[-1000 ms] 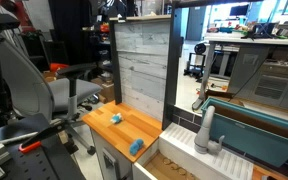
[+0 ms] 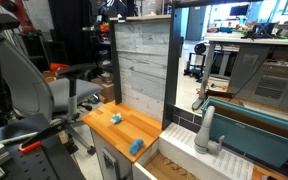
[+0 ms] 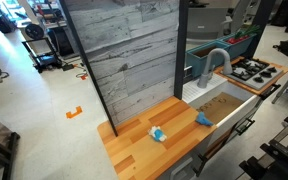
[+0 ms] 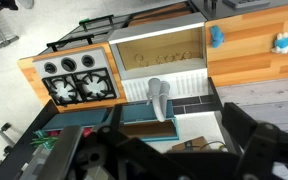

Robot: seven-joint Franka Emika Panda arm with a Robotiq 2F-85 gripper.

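Seen from above in the wrist view, my gripper stands open at the bottom, its dark fingers wide apart with nothing between them. A small blue item lies on the wooden counter, close to the sink edge. Farther right on that counter sits a small white and light-blue item. Both items, the blue one and the white and light-blue one, show on the wood in exterior view 2. My gripper is well away from them.
Beside the counter is a white-rimmed sink with a brownish bottom, and a pale grey faucet rises behind it. A toy stove top lies on the sink's other side. A grey plank wall stands behind the counter.
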